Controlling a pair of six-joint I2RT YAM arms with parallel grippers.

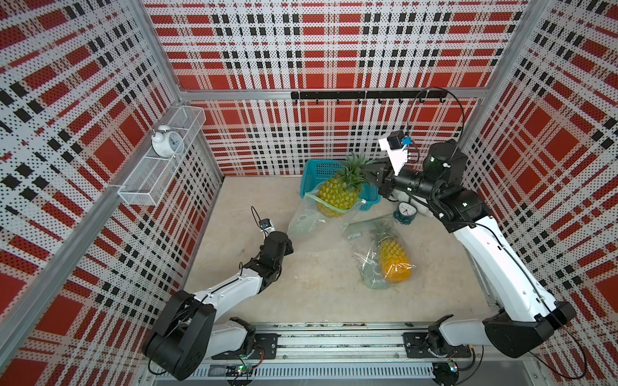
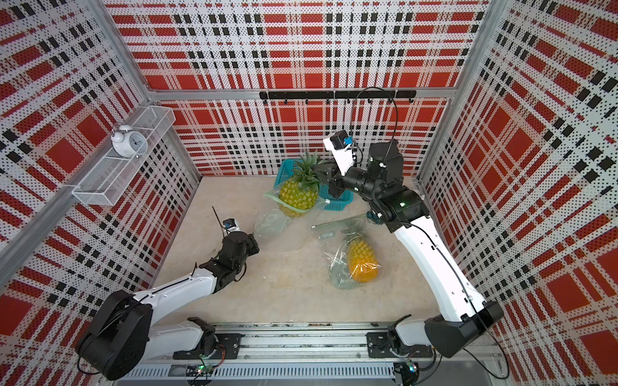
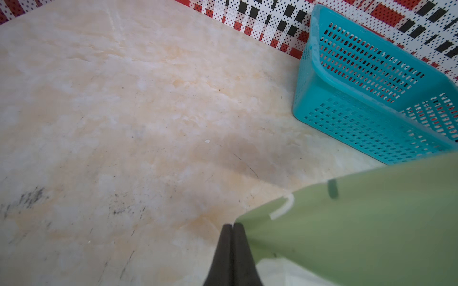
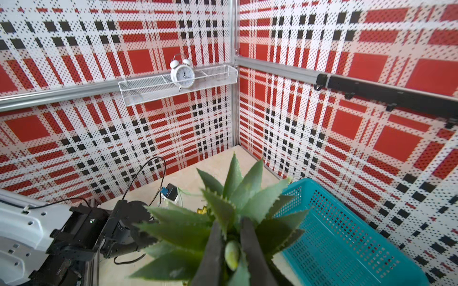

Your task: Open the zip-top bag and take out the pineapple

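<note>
The pineapple [image 1: 337, 193] hangs tilted over the front of the teal basket. Its upper body is clear of the open zip top bag [image 1: 304, 220], whose green rim runs across the lower fruit, leaving the base in the bag mouth. My right gripper is closed on the pineapple's leafy crown [image 4: 233, 186], among the leaves. In the left wrist view the fingertips of my left gripper are pressed together at the corner of the green bag strip [image 3: 362, 219]. From above, my left gripper stays low, left of the bag.
A teal basket [image 3: 353, 114] stands behind the pineapple. A second clear bag [image 1: 368, 254] holding a yellow-orange pineapple [image 1: 394, 260] lies to the right. A small dark clock [image 1: 405, 213] stands by the basket. The table's left side [image 1: 238, 199] is bare.
</note>
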